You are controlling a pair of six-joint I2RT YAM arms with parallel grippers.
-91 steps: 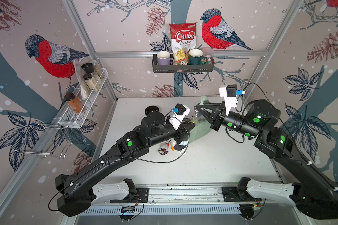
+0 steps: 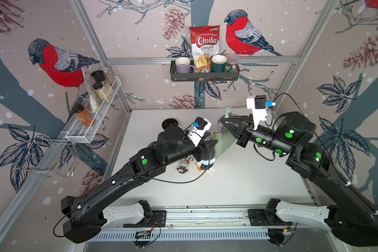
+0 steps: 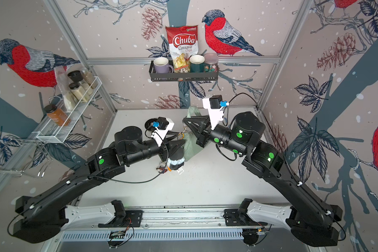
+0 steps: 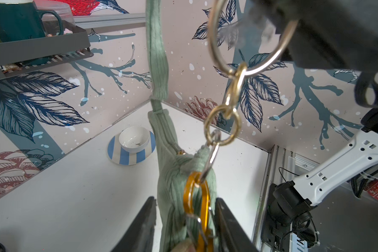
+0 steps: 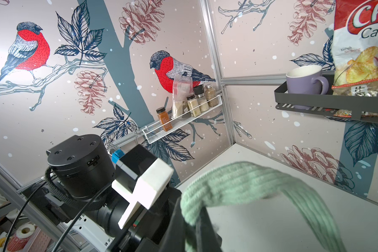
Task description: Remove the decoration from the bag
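The pale green ribbed bag [image 2: 224, 145] hangs between my two grippers, its strap [image 5: 247, 180] arching up near the right one. A dark plush decoration [image 3: 176, 163] with a white band and orange feet dangles under the left gripper. In the left wrist view an orange clip [image 4: 196, 195] stands between the parted fingers of my left gripper, in front of the bag. From the clip, a clasp and gold links lead up to a large gold ring [image 4: 262, 69] at the tip of my right gripper [image 2: 222, 121], which is shut on it. The exact contact is blurred.
A small plush toy [image 2: 182, 166] lies on the white table [image 2: 256, 180]. Toward the back sits a white bowl [image 4: 134, 139] on a striped saucer [image 4: 124, 158]. A dark shelf [image 2: 203, 77] with mugs hangs on the back wall. The front of the table is clear.
The dark plush has swung slightly right and lower, so its white tag now shows. The bag has shifted a little. Both arms have barely moved.
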